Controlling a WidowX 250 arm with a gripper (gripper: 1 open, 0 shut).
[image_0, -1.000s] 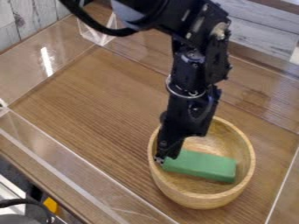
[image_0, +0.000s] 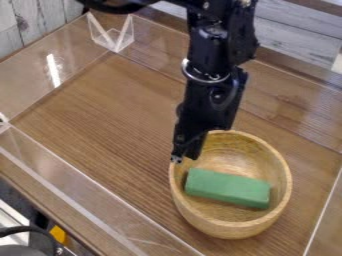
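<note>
A round wooden bowl (image_0: 234, 222) sits at the right front of the table, with a green rectangular block (image_0: 227, 188) lying in it. The black arm reaches down from the top, and its gripper (image_0: 186, 150) hangs over the bowl's back-left rim, above and behind the block and apart from it. The fingers look shut, with nothing visible between them, though their dark shapes overlap.
Bare wooden table (image_0: 100, 125) fills the left and middle. Clear low walls edge the left and front sides. A clear, V-shaped plastic piece (image_0: 114, 32) stands at the back left.
The gripper has risen and moved back, away from the green block toward the bowl's rear rim. The block and bowl look unmoved.
</note>
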